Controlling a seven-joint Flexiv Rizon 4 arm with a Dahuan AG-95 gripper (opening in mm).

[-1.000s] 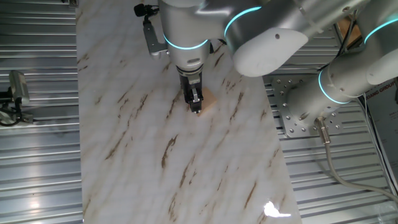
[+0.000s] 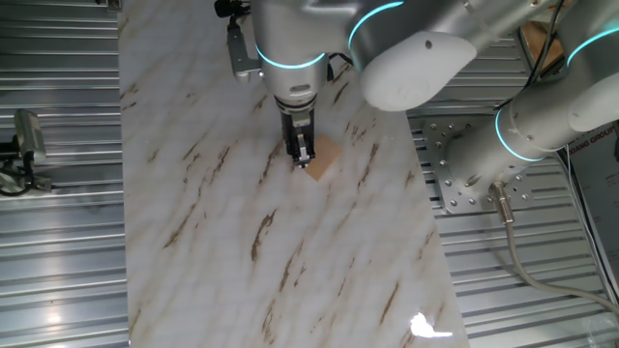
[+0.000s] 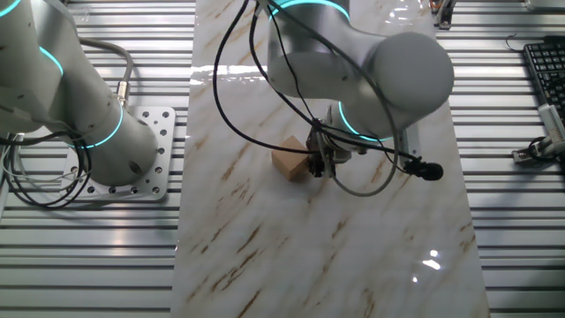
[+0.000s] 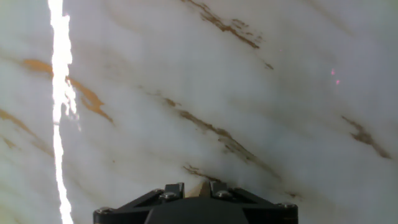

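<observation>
A tan wooden block (image 3: 292, 159) sits on the marble-patterned table, turned so that a corner faces my gripper (image 3: 318, 164). In exterior view 1 the gripper (image 2: 302, 162) covers the left part of the block (image 2: 326, 158). At the bottom of the wrist view, a bit of tan (image 4: 198, 190) shows between the fingertips of the gripper. Those tips stand a little apart, and the dark gripper body hides most of what lies below. Whether the fingers press on the block cannot be made out.
Bare tabletop (image 2: 222, 261) stretches around the block, with wide free room toward the front. Slatted metal decking (image 2: 58, 251) flanks both sides. Loose cables (image 3: 216, 79) loop from the arm. A small camera device (image 2: 27, 145) stands off the left edge.
My gripper has shifted slightly toward the back of the table from a second ago. The block looks unmoved.
</observation>
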